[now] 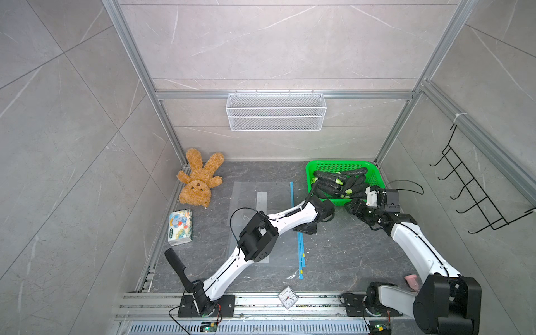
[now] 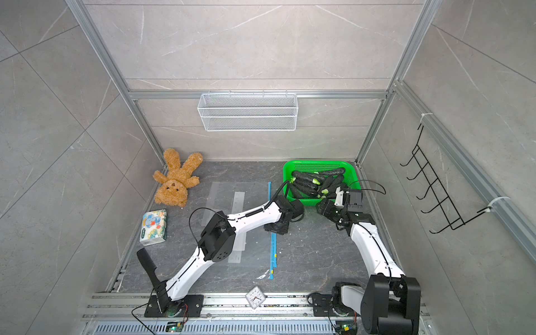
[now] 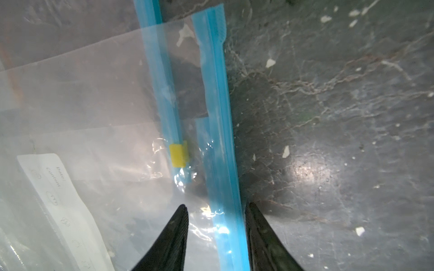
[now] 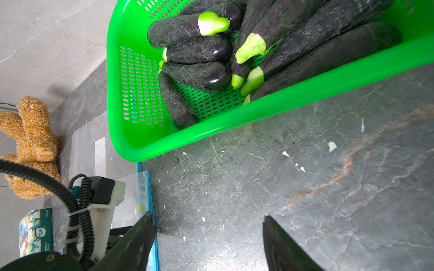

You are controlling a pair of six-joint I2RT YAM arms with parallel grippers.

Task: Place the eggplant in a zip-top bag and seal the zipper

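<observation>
Clear zip bags lie flat and overlapping mid-table, with blue zippers and yellow sliders. My left gripper hangs over the front zipper strip, fingers apart, nothing visibly held. The green basket holds several dark eggplants with green stems. My right gripper is beside the basket's near side, fingers apart over bare table, with nothing between them.
A teddy bear and a tissue pack lie at the left. A wire shelf and black hooks hang on the walls. The table's front right has a small pink object on it.
</observation>
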